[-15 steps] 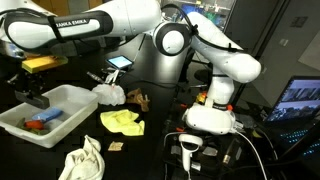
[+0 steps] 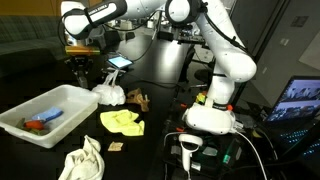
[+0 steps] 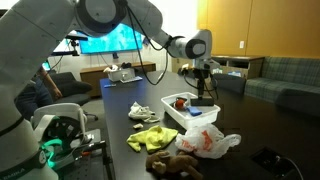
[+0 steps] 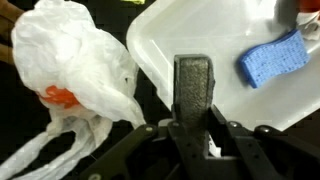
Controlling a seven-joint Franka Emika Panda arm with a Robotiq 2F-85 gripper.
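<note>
My gripper [image 2: 80, 52] is shut on a dark, narrow, box-like object [image 4: 193, 85], which hangs from the fingers and points away from the wrist camera. In exterior view 2 the dark object [image 3: 204, 101] shows below the gripper [image 3: 203, 78], by the white bin [image 3: 178, 112]. The wrist view has it across the near edge of the bin [image 4: 165, 55], beside a crumpled white plastic bag [image 4: 75, 60]. Inside the bin lie a blue sponge-like item [image 4: 274, 59] and something red-orange [image 4: 308, 6].
On the table are a yellow cloth [image 2: 122, 122], a whitish cloth [image 2: 84, 161], a brown plush toy [image 3: 173, 164] and a tablet-like device [image 2: 120, 61]. Dark cables [image 3: 277, 163] lie at the right in exterior view 2. Open table surrounds the cloths.
The gripper has moved rightward in exterior view 1, from above the bin to its far right edge, carrying the dark object. The bin and the cloths have stayed put.
</note>
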